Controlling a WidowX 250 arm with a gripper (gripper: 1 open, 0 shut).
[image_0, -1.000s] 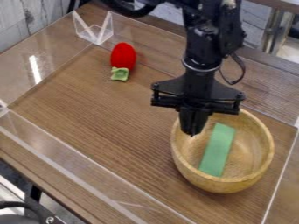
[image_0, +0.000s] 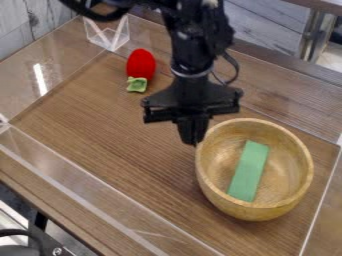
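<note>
My gripper (image_0: 190, 128) is shut, nothing visible between its fingers, hanging above the left rim area of a tan bowl (image_0: 281, 190). Inside the bowl lies a flat green block (image_0: 247, 170), right of and below the gripper.
A red oval object (image_0: 140, 62) and a small green piece (image_0: 136, 86) lie at the back left. A clear plastic container (image_0: 104, 32) stands at the top left. The wooden table (image_0: 94, 170) is bare at the left and front.
The arm has moved left, away from over the bowl's middle. The bowl and green block have stayed in place.
</note>
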